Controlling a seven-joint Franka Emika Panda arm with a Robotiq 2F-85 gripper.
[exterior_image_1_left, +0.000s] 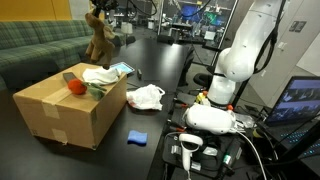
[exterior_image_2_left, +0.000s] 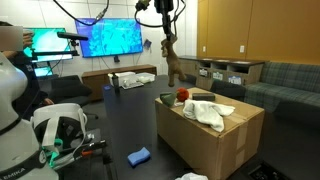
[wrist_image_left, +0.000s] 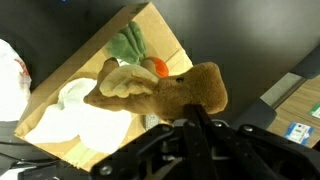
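High over the cardboard box (exterior_image_1_left: 58, 118), a brown plush toy (exterior_image_1_left: 99, 42) hangs from my gripper (exterior_image_1_left: 101, 14), which is shut on its upper end. In exterior view 2 the toy (exterior_image_2_left: 173, 64) dangles clear of the box top. From the wrist the brown plush (wrist_image_left: 170, 95) covers part of the box and its contents, and the fingertips are hidden against the fabric. A red round object (exterior_image_1_left: 77, 87), a white cloth (exterior_image_1_left: 100, 75) and a green item (wrist_image_left: 128, 43) lie on or in the box top.
A blue sponge (exterior_image_1_left: 137, 138) lies on the dark table in front of the box. To the box's right is a crumpled white plastic bag (exterior_image_1_left: 148, 97). Cables and small electronics crowd the robot base; the table between is mostly bare.
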